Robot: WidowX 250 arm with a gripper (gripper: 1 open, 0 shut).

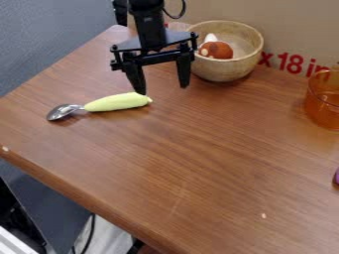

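Note:
A black gripper (162, 77) hangs over the back left of the wooden table, its two fingers spread open with nothing visible between them. Just below and left of it lies a pale yellow-green object (121, 102), with a metal spoon (63, 112) at its left end. Behind the gripper, to the right, a light bowl (225, 66) holds a brown round item (217, 50) and something white.
An orange translucent container (322, 104) stands at the right edge, with a small purple item (335, 177) partly visible below it. A cardboard panel (284, 25) backs the table. The front and centre of the table are clear.

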